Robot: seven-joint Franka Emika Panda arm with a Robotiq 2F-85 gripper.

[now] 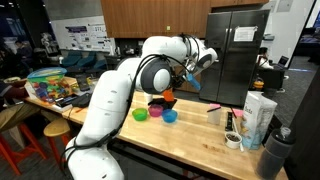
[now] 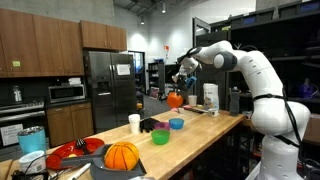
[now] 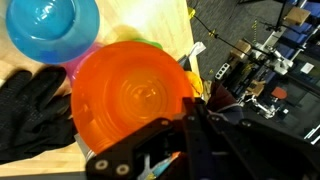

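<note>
An orange bowl (image 3: 130, 95) fills the middle of the wrist view, its rim at the fingertips of my gripper. The fingers are shut on that thin rim. Seen from outside, the orange bowl (image 1: 169, 95) hangs tilted above the table, below the gripper (image 2: 178, 88). Under and around it stand a blue bowl (image 1: 170, 116), a pink bowl (image 1: 155, 111) and a green bowl (image 1: 139, 114). In the wrist view the orange bowl covers most of the pink and green ones.
Black gloves (image 3: 35, 115) lie beside the bowls. An orange ball (image 2: 122, 156) sits at the table's other end. A white bag (image 1: 257, 118), a small bowl (image 1: 233, 140) and a dark canister (image 1: 275, 152) stand at the right.
</note>
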